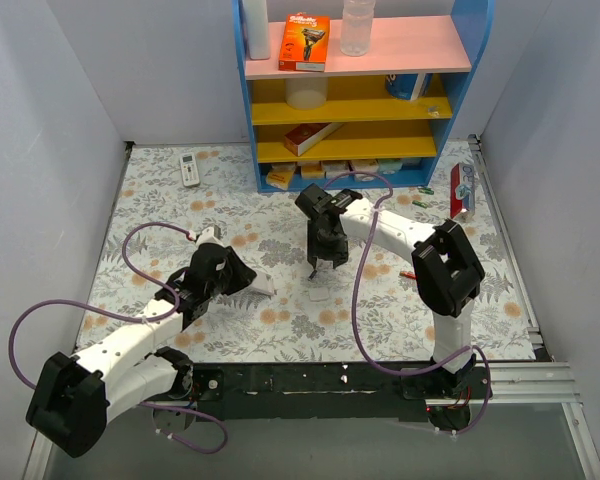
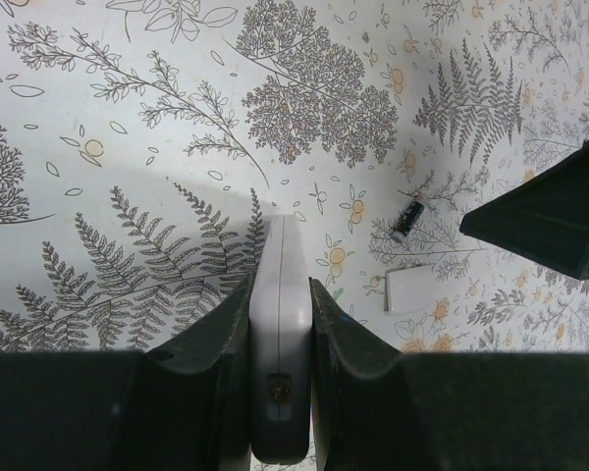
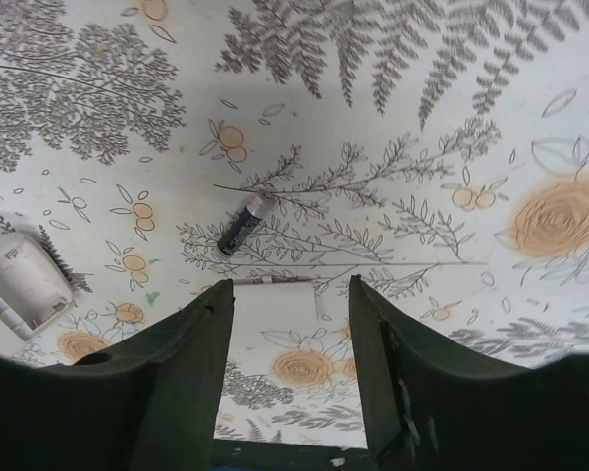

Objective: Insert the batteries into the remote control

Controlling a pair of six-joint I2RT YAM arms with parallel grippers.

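Note:
My left gripper [image 1: 242, 282] is shut on the white remote, whose battery compartment [image 3: 22, 288] shows at the left of the right wrist view. A loose dark battery [image 3: 243, 225] lies on the table, with a small white battery cover [image 3: 273, 306] just in front of it. My right gripper hangs over them, part open, its fingertips apart with nothing seen between them.
A shelf unit [image 1: 345, 114] stands at the back. A white remote [image 1: 189, 170] lies at back left. Green batteries [image 1: 419, 203], a red one [image 1: 407, 275] and a package [image 1: 462, 190] lie at right. The front centre table is fairly clear.

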